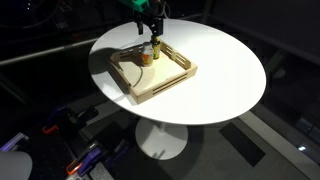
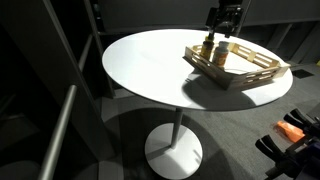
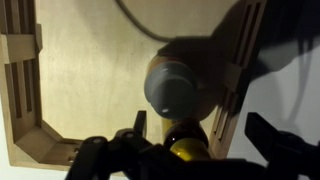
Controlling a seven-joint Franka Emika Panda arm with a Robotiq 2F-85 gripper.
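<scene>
Two small bottles stand upright together in the shallow wooden tray. One is an orange bottle with a grey cap; right beside it is a darker bottle with a yellow cap. My gripper is open over the bottles. In the wrist view its fingers spread to either side of the yellow cap, whose lower part is hidden by the gripper body. Exterior view 2 has the orange bottle in front and the gripper above the pair.
The tray's slatted wall runs close beside the bottles. Much of the tray floor is bare. Around it the round white table is clear, with its edge near the tray's front.
</scene>
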